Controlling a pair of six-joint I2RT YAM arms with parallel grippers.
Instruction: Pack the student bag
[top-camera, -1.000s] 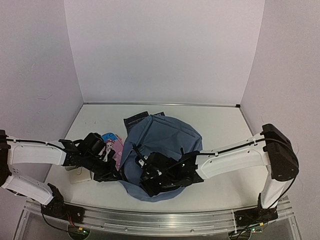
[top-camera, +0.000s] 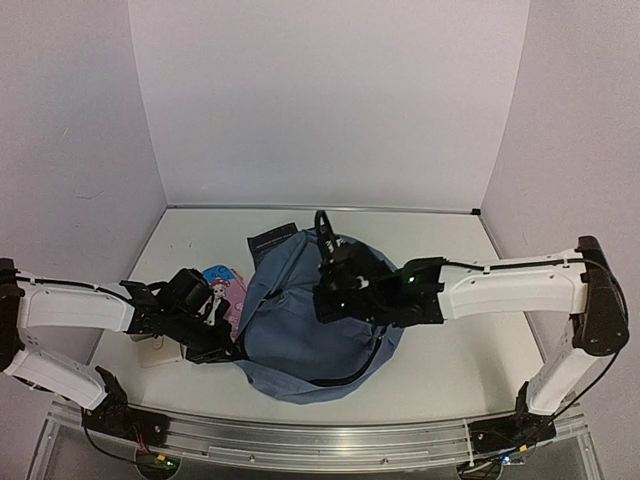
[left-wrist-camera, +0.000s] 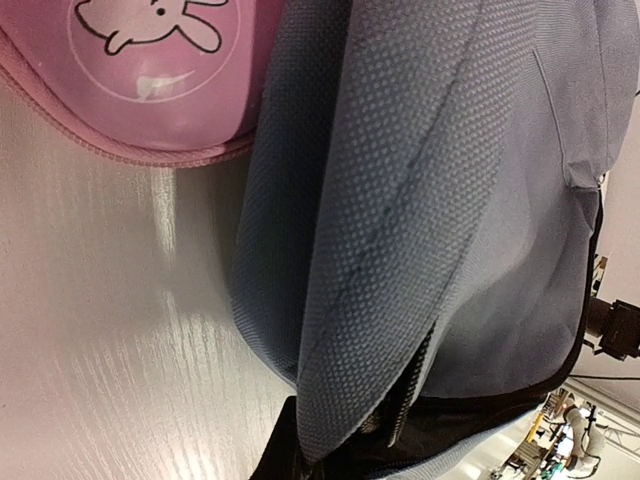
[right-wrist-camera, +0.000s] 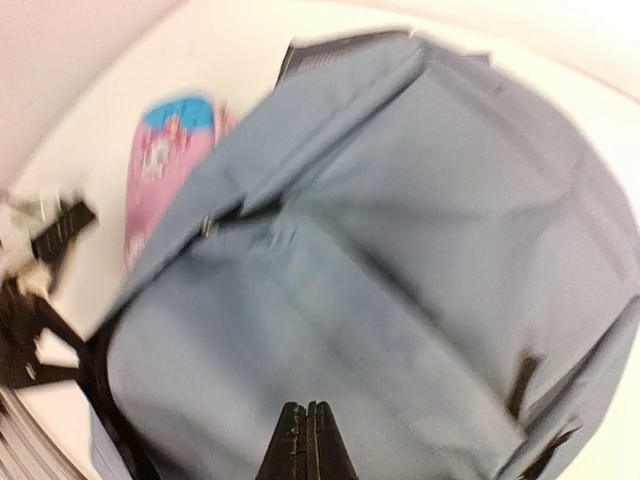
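Observation:
A blue-grey bag (top-camera: 300, 325) lies on the table with its mouth toward the front edge. At the bag's left front edge my left gripper (top-camera: 238, 355) is shut on the fabric; in the left wrist view the bag's edge (left-wrist-camera: 330, 420) runs down between the fingers. Above the bag hangs my right gripper, its fingers together and nothing visible between them. Left of the bag lies a pink case (top-camera: 229, 292) with a blue top and a cartoon print, also in the left wrist view as a pink case (left-wrist-camera: 160, 90).
A dark flat item (top-camera: 270, 240) sticks out behind the bag. Partly under my left arm lies a pale, flat object (top-camera: 158, 351). The table is bare at the right and far right.
My right arm has risen out of the bag's mouth and moved back over the bag's middle, uncovering the opening. The left arm holds nearly still at the bag's edge.

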